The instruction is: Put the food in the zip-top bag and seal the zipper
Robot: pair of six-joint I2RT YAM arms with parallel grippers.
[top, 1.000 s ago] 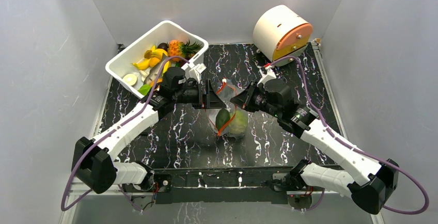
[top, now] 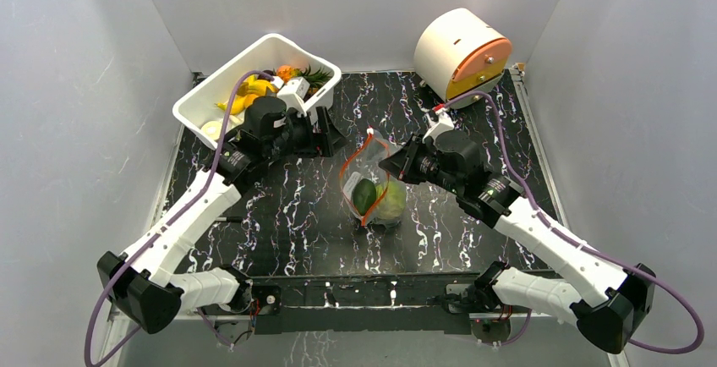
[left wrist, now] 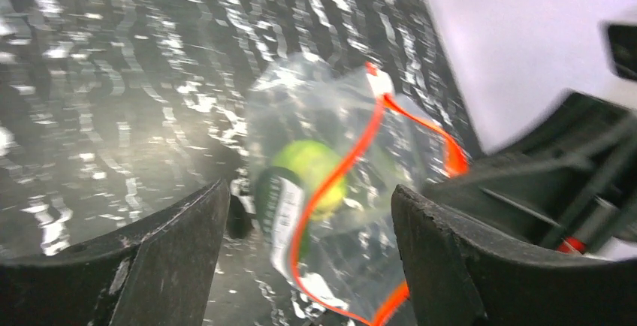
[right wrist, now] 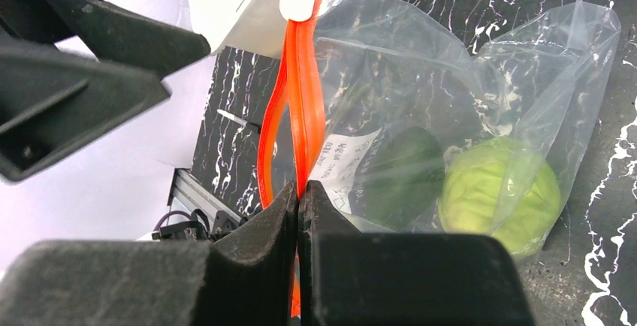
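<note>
The clear zip top bag [top: 372, 183] with orange zipper stands mid-table, holding a dark green avocado [top: 363, 197] and a pale green round food [right wrist: 499, 194]. My right gripper [top: 385, 164] is shut on the bag's orange-edged rim [right wrist: 300, 153], seen between its fingers in the right wrist view. My left gripper [top: 334, 134] stands open, up and left of the bag; in the left wrist view the bag lies beyond its empty fingers.
A white bin [top: 188, 106] of fruit stands at back left, partly under the left arm. A cream drum-shaped box [top: 448, 41] stands at back right. A pen lies on the table front left.
My left gripper has moved back and leftward, away from the bag. The right arm has stayed nearly still.
</note>
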